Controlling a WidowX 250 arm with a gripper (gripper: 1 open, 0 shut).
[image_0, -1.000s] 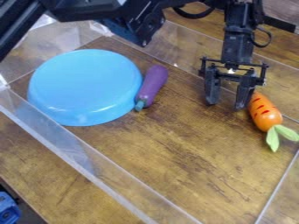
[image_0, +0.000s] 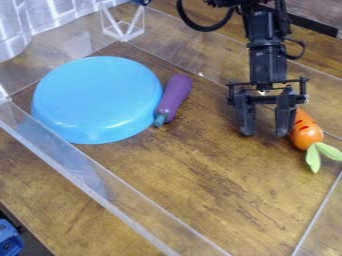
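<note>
A black gripper (image_0: 265, 118) hangs low over the wooden table on the right side of the camera view, its fingers pointing down. An orange carrot (image_0: 305, 128) with pale green leaves lies just right of it, partly behind the right finger. A purple eggplant (image_0: 174, 98) lies to the gripper's left, beside a blue round plate (image_0: 94, 93). Nothing is between the dark fingers.
Clear plastic walls (image_0: 80, 182) edge the workspace at left. A blue object (image_0: 8, 240) sits in the bottom left corner. The front middle of the wooden surface (image_0: 174, 180) is clear.
The gripper has moved slightly toward the front of the view, lower in the picture. The carrot, eggplant and plate look unmoved.
</note>
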